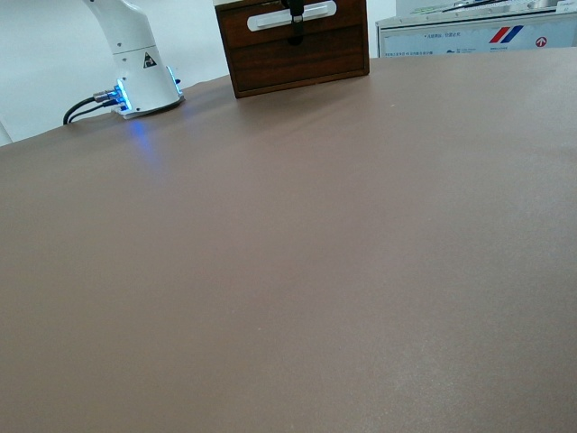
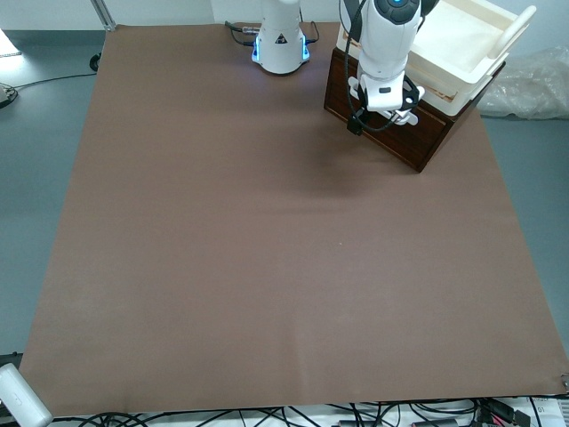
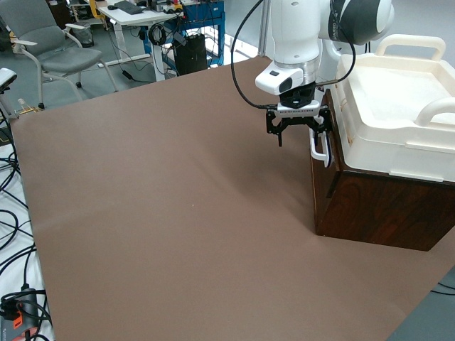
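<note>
The gripper (image 2: 356, 124) hangs at the front of a dark wooden drawer box (image 2: 427, 138) on the table's back right corner. In the top view its black tip is in front of the white handle (image 1: 269, 20) of the upper drawer front. In the right view the gripper (image 3: 298, 131) is beside that box (image 3: 384, 217), close to the handle. It does not grip the handle, and its fingers stand open. A white plastic bin (image 3: 398, 99) sits on top of the box.
The brown table (image 2: 284, 249) is otherwise clear. The robot base (image 2: 280, 49) stands at the back edge with cables. More cables (image 3: 18, 234) run along the edge opposite the box.
</note>
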